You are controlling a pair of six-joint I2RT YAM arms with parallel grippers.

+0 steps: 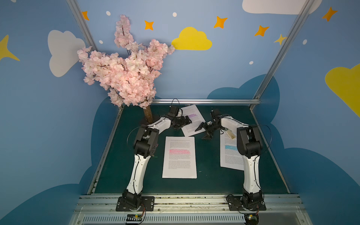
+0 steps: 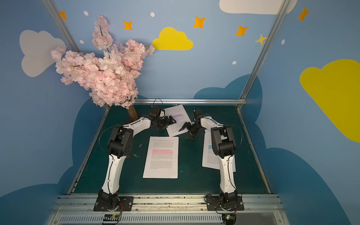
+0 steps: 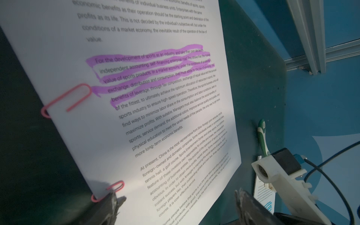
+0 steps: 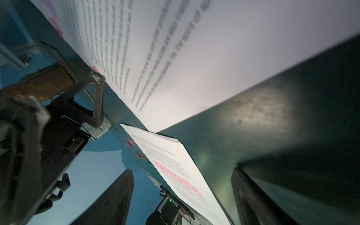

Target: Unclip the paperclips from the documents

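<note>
Two pink paperclips, an upper clip (image 3: pixel 67 99) and a lower clip (image 3: pixel 117 184), grip the left edge of the purple-highlighted document (image 3: pixel 180 112) in the left wrist view. My left gripper is open over this document, its left finger (image 3: pixel 106 210) close by the lower clip. Beyond the document's lower right part, my right gripper stands open with nothing between its fingers. A pink-highlighted document (image 2: pixel 161 165) lies front centre and a blue-highlighted one (image 2: pixel 210 157) at the right; no clip can be made out on either.
Several loose paperclips (image 2: pixel 140 145) lie on the green table left of the pink-highlighted document. A green-and-white brush (image 3: pixel 262 136) lies near the blue-highlighted document. The blossom tree (image 1: pixel 148 113) stands at the back left, close to my left arm. Bare table lies between the two front documents.
</note>
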